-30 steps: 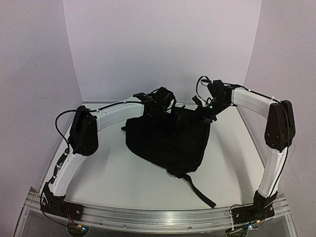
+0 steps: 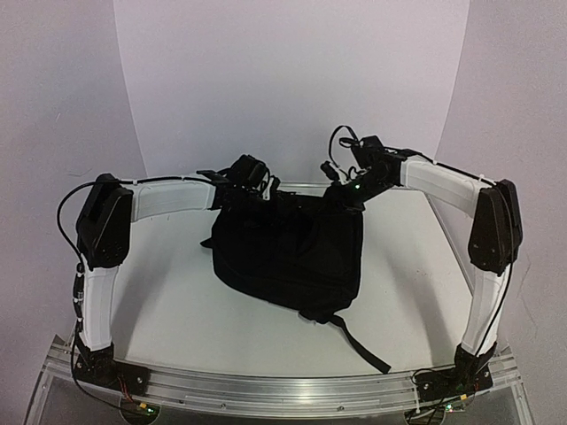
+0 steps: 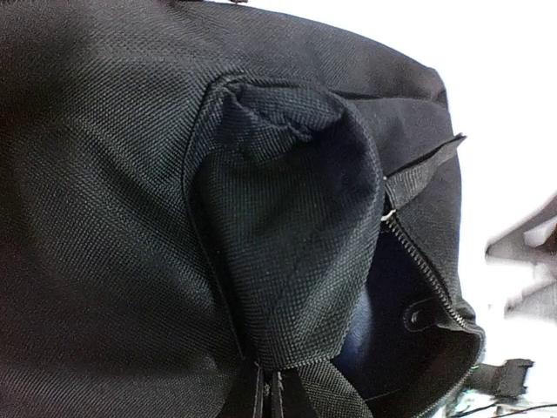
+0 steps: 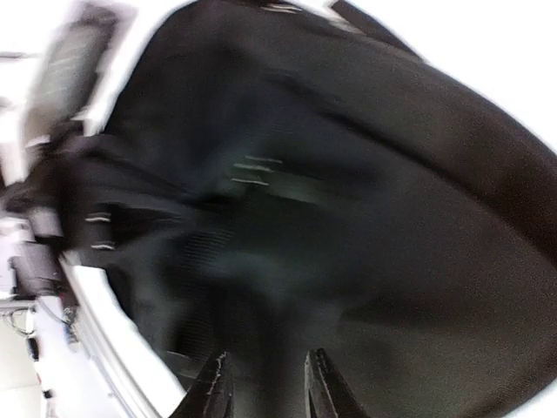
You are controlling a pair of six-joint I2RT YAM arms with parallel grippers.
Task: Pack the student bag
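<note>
A black backpack (image 2: 292, 257) lies on the white table, its mouth partly open at the far side. In the left wrist view a zipper (image 3: 426, 272) edges the opening, and dark lining (image 3: 383, 326) shows inside. My left gripper is shut on a folded flap of the bag's fabric (image 3: 278, 235), beside that opening. At the bag's far right corner stands my right gripper (image 2: 340, 200). Its fingers (image 4: 209, 392) are apart over black cloth (image 4: 418, 244), and nothing shows gripped between them. The bag's contents are hidden.
A loose strap (image 2: 361, 345) trails from the bag towards the front right. Bare table (image 2: 168, 310) lies to the left and right of the bag. The left arm (image 4: 65, 174) is close to the right gripper's side.
My left gripper has moved left, and the bag has shifted a little left as well. The right gripper has also moved slightly left and towards the back.
</note>
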